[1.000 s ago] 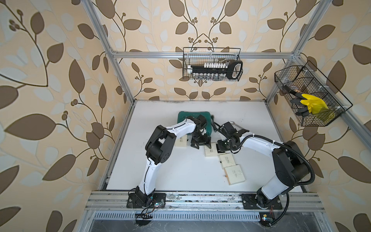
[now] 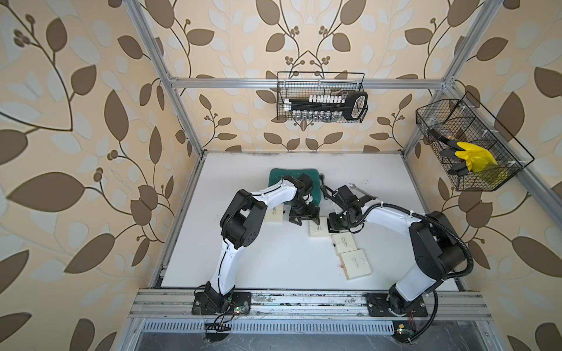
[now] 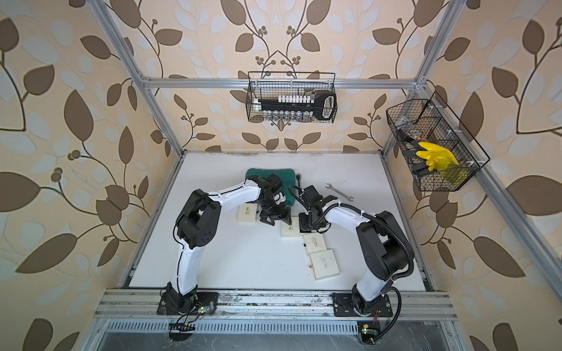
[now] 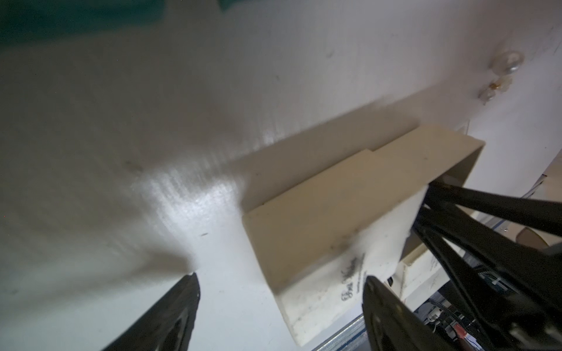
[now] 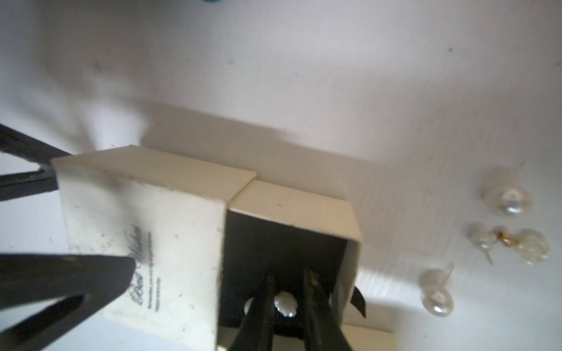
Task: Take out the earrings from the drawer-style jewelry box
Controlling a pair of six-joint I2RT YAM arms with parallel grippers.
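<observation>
A cream jewelry box [image 5: 158, 234] lies on the table with its drawer [image 5: 298, 196] pulled partway out, showing a black lining. Inside the drawer sits a pearl earring [image 5: 285, 304], and another pale bead shows partly behind a finger. My right gripper reaches into the drawer, its fingers slightly apart around the view of that pearl; contact is not visible. At the closed end of the box [image 4: 327, 234], my left gripper has its fingers spread, the box's corner showing between them. Loose earrings [image 5: 509, 201] lie on the table beyond the drawer.
More cream boxes stand close by: one left [image 2: 274, 215], two in front [image 2: 344, 242]. Behind the arms lie a green mat [image 3: 287, 175] and a wrench [image 3: 339, 192]. The table's front left [image 2: 234, 272] is clear.
The right arm has shifted very slightly. My left arm and the boxes look unmoved.
</observation>
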